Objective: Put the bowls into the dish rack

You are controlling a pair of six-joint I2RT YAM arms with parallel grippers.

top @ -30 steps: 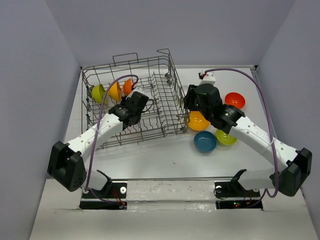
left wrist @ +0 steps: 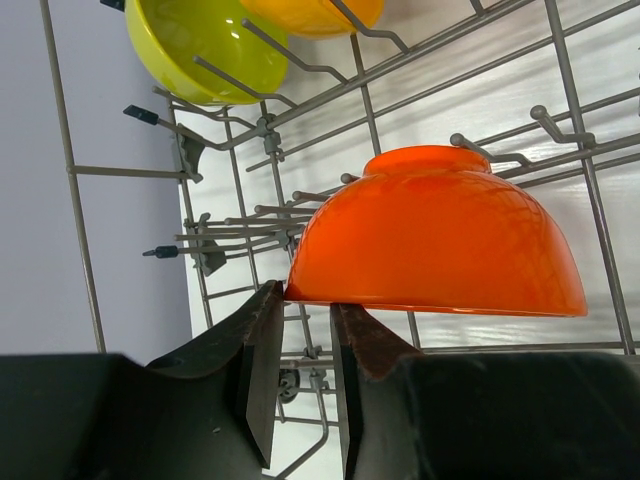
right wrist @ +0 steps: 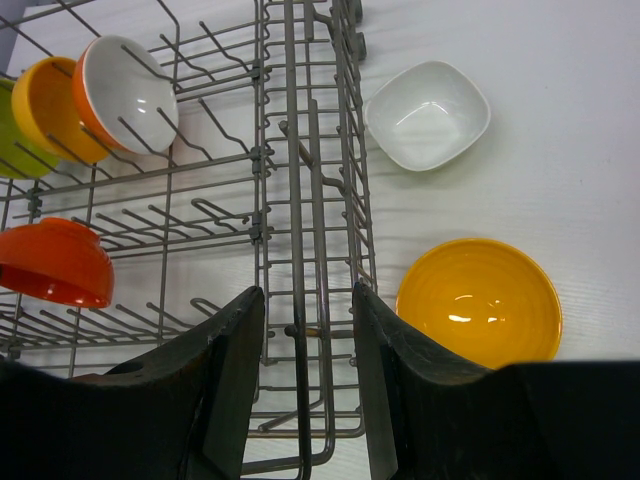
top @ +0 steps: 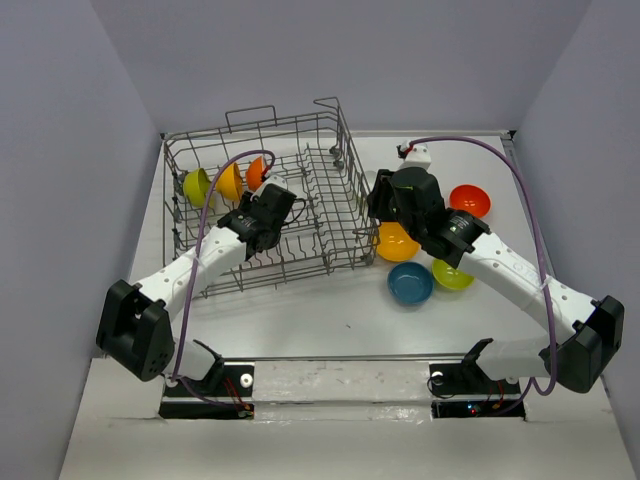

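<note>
The wire dish rack (top: 330, 260) holds a green bowl (top: 196, 186), a yellow bowl (top: 229, 182) and an orange bowl with white inside (right wrist: 128, 90). Another orange bowl (left wrist: 430, 240) lies tilted, rim down, in the rack at my open left gripper's (left wrist: 307, 305) fingertips. My right gripper is open above the rack's right side. Outside it are a white bowl (right wrist: 425, 115), a yellow bowl (top: 398, 242), a blue bowl (top: 410, 284), a green bowl (top: 453, 280) and a red bowl (top: 470, 199).
Grey walls (top: 80, 120) bound the work surface on the sides and back. The counter in front of the rack (top: 300, 320) is clear but for a tiny dark speck.
</note>
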